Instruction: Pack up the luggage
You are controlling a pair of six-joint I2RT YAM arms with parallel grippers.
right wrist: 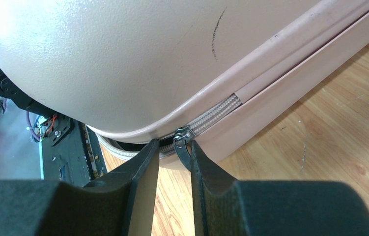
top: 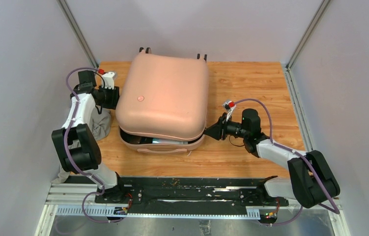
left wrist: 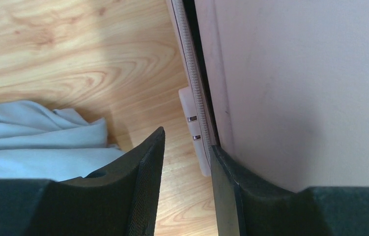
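A pink hard suitcase (top: 162, 98) lies with its lid down, unzipped along the front, dark contents showing in the gap. My left gripper (top: 113, 101) is at its left side; in the left wrist view its open fingers (left wrist: 143, 182) stand empty beside the zip track (left wrist: 194, 78). My right gripper (top: 210, 132) is at the front right corner; in the right wrist view its fingertips (right wrist: 195, 152) are part open around the metal zipper pull (right wrist: 183, 142).
Grey cloth (top: 101, 125) lies left of the suitcase, under the left arm. Bare wooden table (top: 256, 88) is free at the back right. Walls bound the sides and back.
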